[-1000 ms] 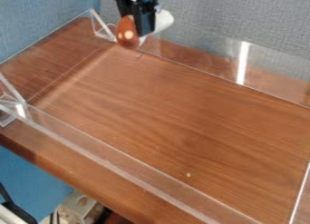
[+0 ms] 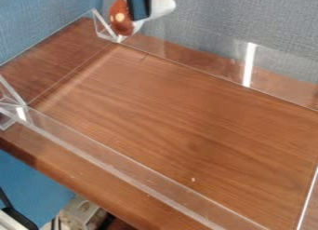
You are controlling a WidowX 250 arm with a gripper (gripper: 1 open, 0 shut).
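Observation:
My gripper [image 2: 139, 6] is at the top of the view, above the far left corner of the clear-walled wooden area, its dark body partly cut off by the top edge. It is shut on a reddish-brown object [image 2: 121, 20] with a pale spot. A white cylindrical piece [image 2: 162, 6] shows just behind and right of the gripper; I cannot tell if it is part of the same object.
The wooden floor [image 2: 187, 122] is clear, bounded by transparent walls [image 2: 149, 182] and grey padded panels [image 2: 248, 38] behind. A blue surface, cable and metal fitting [image 2: 81, 215] lie at the lower left.
My gripper has risen and shifted slightly left over the last second, carrying the reddish-brown object with it. The floor is unchanged.

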